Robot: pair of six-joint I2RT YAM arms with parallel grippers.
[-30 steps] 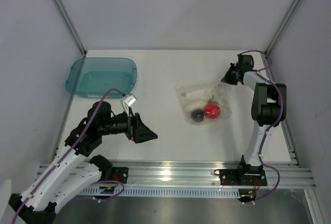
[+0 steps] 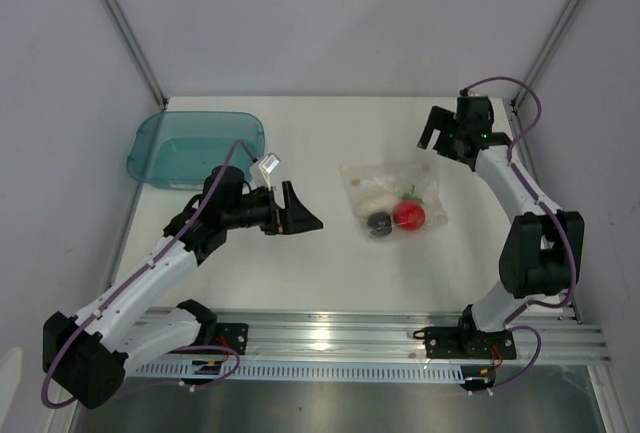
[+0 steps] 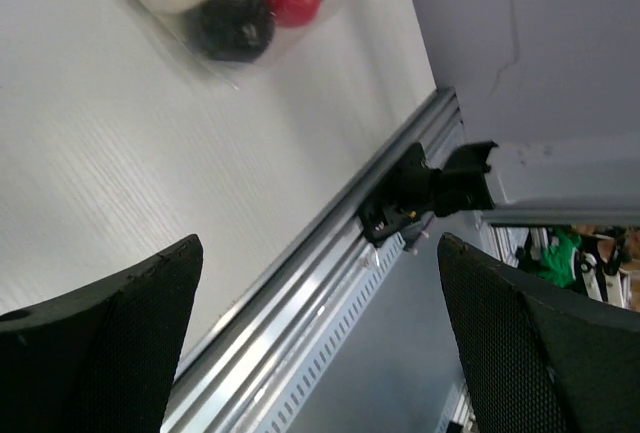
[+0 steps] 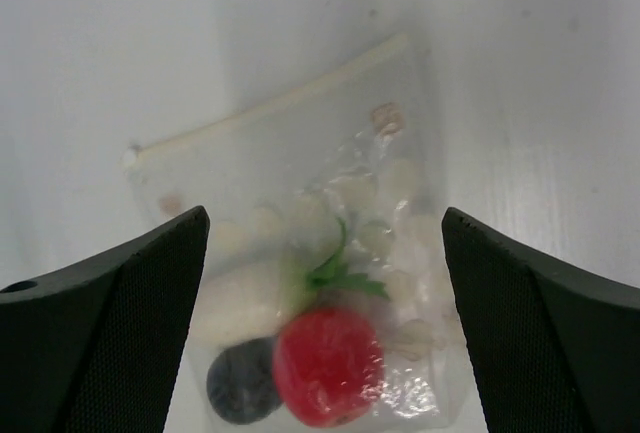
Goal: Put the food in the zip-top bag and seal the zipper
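A clear zip top bag lies flat on the table, its zipper edge running across the far side. Inside it are a red round food, a dark round one, a pale oblong one and a green leafy piece. Above and beyond the bag's right far corner, my right gripper stands open with nothing between its fingers. My left gripper, also open and empty, hovers left of the bag. From these frames I cannot tell whether the zipper is fully closed.
An empty teal bin stands at the table's far left, behind the left arm. The table is bare in front of the bag. A metal rail borders the front edge, with walls on the sides and back.
My right gripper was shut at the bag's far right corner; it has opened, risen and drawn back from it. My left gripper has moved away from the front edge and slightly right. The bag stays put.
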